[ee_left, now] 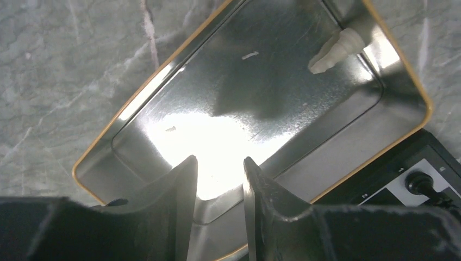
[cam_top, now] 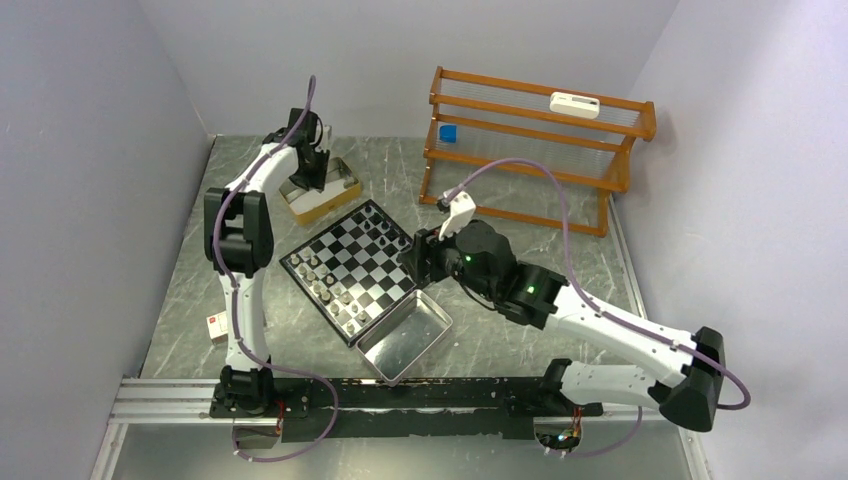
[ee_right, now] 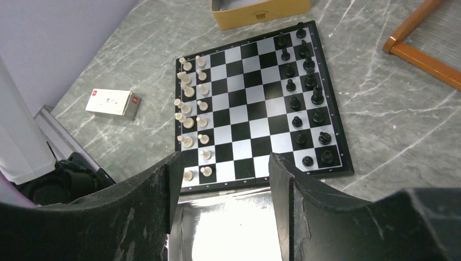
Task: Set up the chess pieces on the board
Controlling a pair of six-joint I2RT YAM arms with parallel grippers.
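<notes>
The chessboard carries rows of white pieces on the left and black pieces on the right. My left gripper is over the gold-rimmed box, open with nothing between its fingers; inside lies a single pale piece, on its side near a corner. My right gripper is open and empty, above the right edge of the board and the steel tray, which looks empty.
A wooden rack stands at the back right, with a blue block on it. A small white box lies left of the board. Bare table surrounds the board on the right.
</notes>
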